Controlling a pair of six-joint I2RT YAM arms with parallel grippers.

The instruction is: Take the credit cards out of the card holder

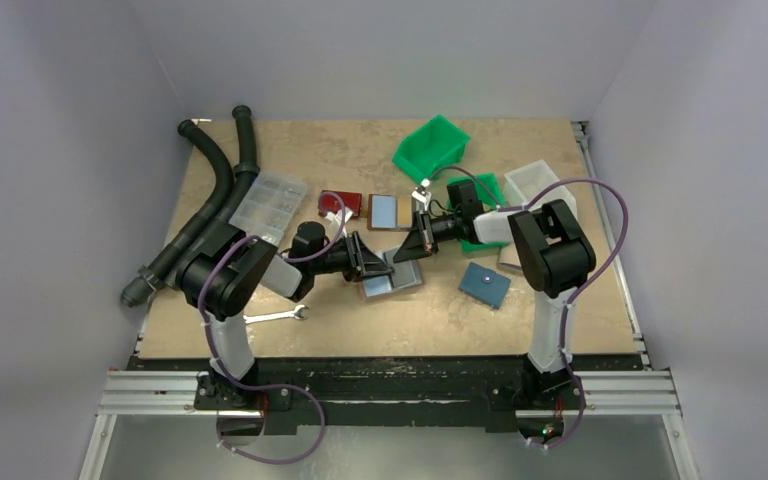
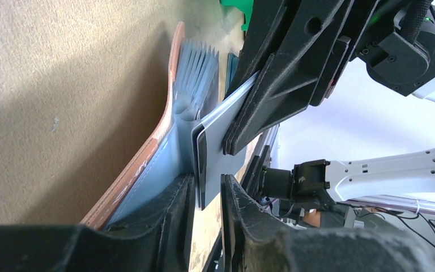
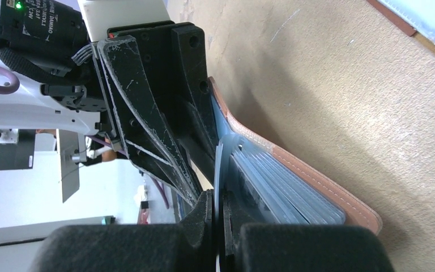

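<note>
The card holder (image 1: 380,287), pale blue with a tan edge and clear plastic sleeves (image 2: 194,73), lies open at the table's middle. My right gripper (image 1: 398,257) is shut on one of its sleeve leaves, seen edge-on in the right wrist view and raised beside the other sleeves (image 3: 283,187). A dark card edge shows in that leaf in the left wrist view. My left gripper is part open at that leaf's lower edge, its fingertips on either side of it.
Behind lie a red wallet (image 1: 340,200) and another holder (image 1: 384,212). Green bins (image 1: 430,148), a white bin (image 1: 538,180), a blue case (image 1: 485,285), a wrench (image 1: 275,316), a clear organiser (image 1: 266,205) and black pipes surround the work area; bare table is in front.
</note>
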